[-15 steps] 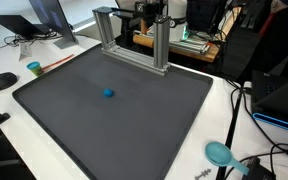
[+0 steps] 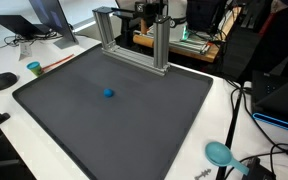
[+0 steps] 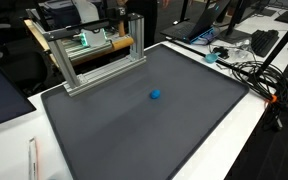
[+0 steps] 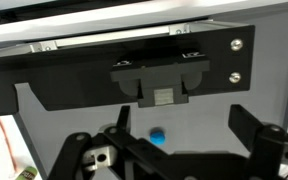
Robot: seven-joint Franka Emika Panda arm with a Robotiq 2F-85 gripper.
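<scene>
A small blue object [image 2: 108,92] lies on the dark grey mat [image 2: 94,125] in exterior view 1, with bare mat all round it. The same blue object [image 3: 155,94] shows in exterior view 2, a short way in front of the metal frame. From the wrist, my gripper appears open, its two black fingers [image 4: 252,130] well apart and nothing held between them. The blue object [image 4: 157,136] appears low in that view, just beyond the gripper's body. Neither exterior view shows the gripper clearly.
A silver frame [image 3: 106,72] carrying dark parts stands at the mat's edge. Across the wrist view runs a black panel with a handle-like block [image 4: 162,78]. A turquoise spoon-like item [image 2: 222,155], cables and laptops lie off the mat. Most of the mat is clear.
</scene>
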